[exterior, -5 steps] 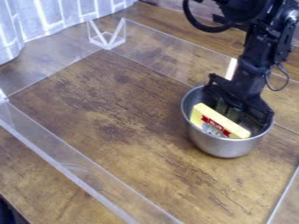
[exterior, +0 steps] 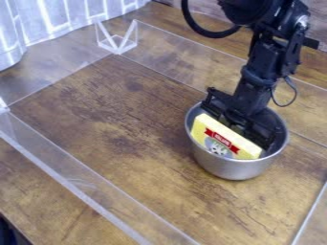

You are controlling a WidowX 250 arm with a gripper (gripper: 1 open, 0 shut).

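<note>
A steel pot point(exterior: 236, 169) stands on the right side of the wooden table. Inside it lies a yellow box point(exterior: 234, 132) with a red label, tilted against the pot's wall. My black gripper point(exterior: 228, 120) reaches down from the upper right into the pot, just behind the box; its fingertips are dark and crowded, so how the fingers stand is hard to see.
Clear plastic barriers edge the table point(exterior: 109, 115) at left, front and right. A small clear plastic bracket point(exterior: 115, 40) stands at the back left, by a white curtain. The middle and left of the table are bare.
My gripper has moved left and slightly forward inside the pot. The pot has shifted a little left and toward the front, and the yellow box has tipped somewhat.
</note>
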